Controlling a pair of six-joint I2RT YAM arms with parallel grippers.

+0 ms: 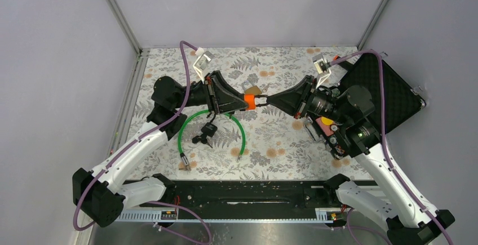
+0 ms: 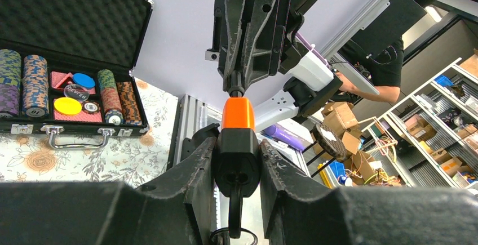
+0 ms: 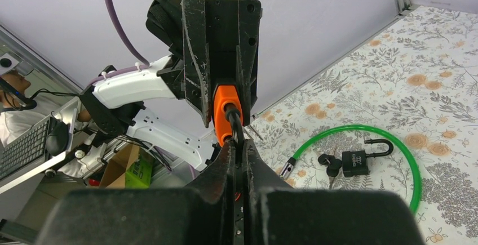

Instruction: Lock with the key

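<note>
An orange padlock (image 1: 249,101) hangs in mid-air between my two grippers, over the table's middle. My left gripper is shut on the padlock's body, its orange side and black end showing in the left wrist view. My right gripper is shut on the black shackle, which runs into the orange body (image 3: 221,115). On the table below lie a black padlock (image 3: 355,163) with a raised shackle, some dark keys (image 3: 330,165) beside it and a green cable lock (image 3: 415,177) curving around them. Whether a key sits in the orange padlock cannot be told.
An open black case (image 1: 382,93) of poker chips (image 2: 35,84) stands at the right of the table. A small brownish object (image 1: 253,90) lies behind the grippers. The front of the patterned table (image 1: 265,166) is mostly clear.
</note>
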